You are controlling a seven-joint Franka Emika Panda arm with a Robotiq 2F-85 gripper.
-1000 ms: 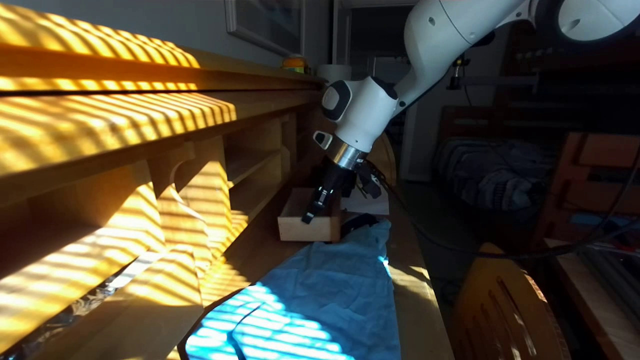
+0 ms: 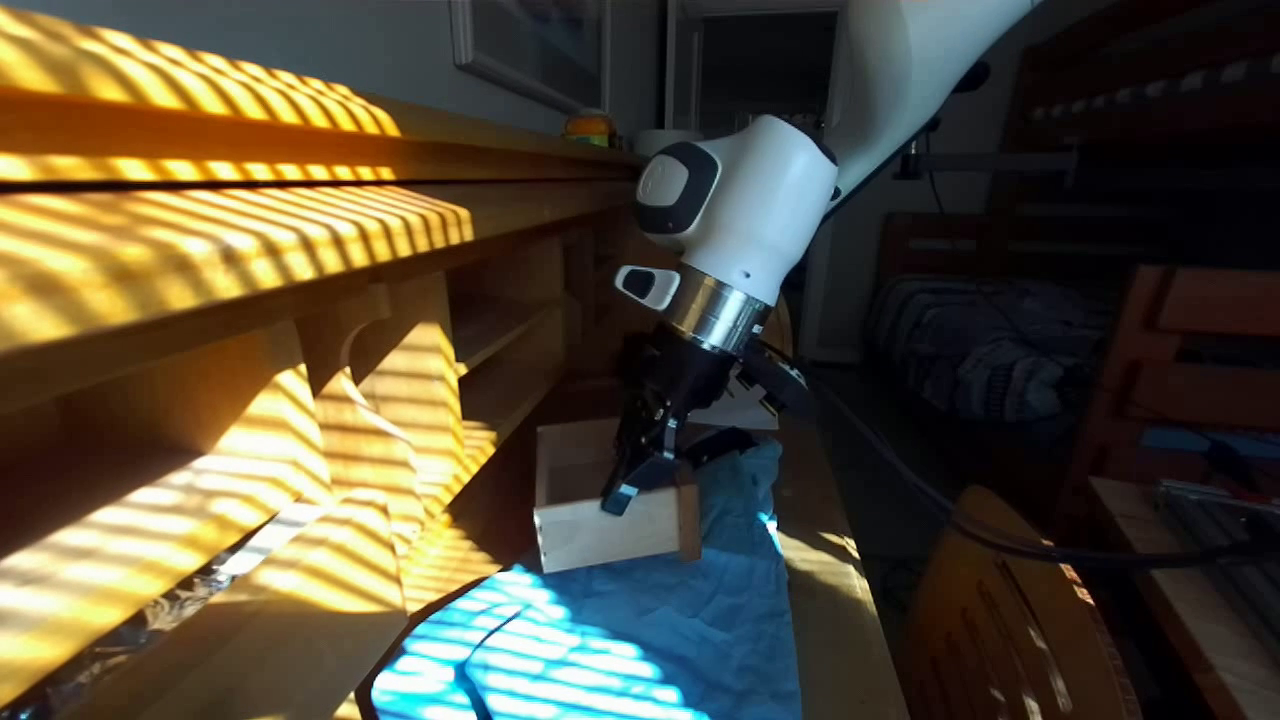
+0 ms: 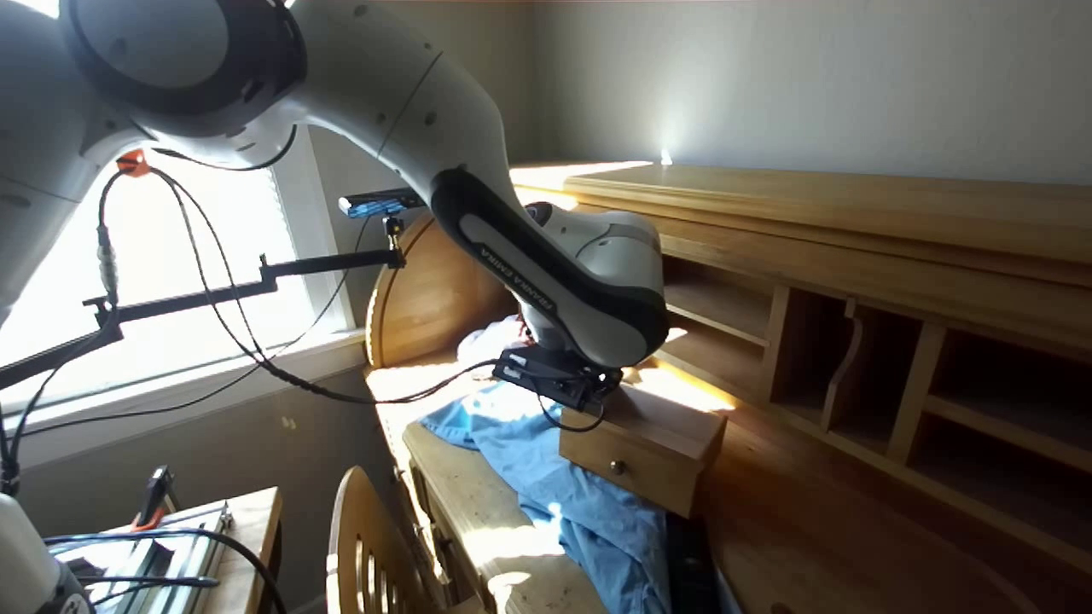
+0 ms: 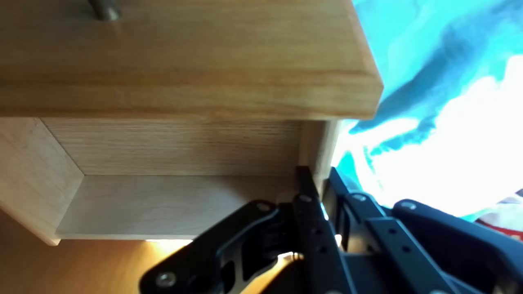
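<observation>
A small open-topped wooden drawer (image 2: 612, 534) is over the desk, by the blue cloth, in exterior view 1. Its front panel with a small metal knob (image 3: 616, 466) faces the camera in exterior view 2. My gripper is shut on one side wall (image 4: 324, 147) of the drawer, one finger inside and one outside. The inside of the drawer looks empty in the wrist view. From exterior view 1, a dark fingertip (image 2: 618, 498) lies against the wall's outer face. Whether the drawer's underside touches the desk, I cannot tell.
Blue cloth (image 2: 708, 612) covers part of the desktop. Desk cubbies (image 3: 860, 348) run along the wall side. Bare desktop (image 3: 819, 532) lies to the drawer's right in exterior view 2. A wooden chair (image 2: 1020, 612) stands by the desk's open edge.
Arm and drawer have come together toward the exterior view 1 camera, so the drawer appears larger and lower. It now overlaps more of the blue cloth, and more of its inside shows.
</observation>
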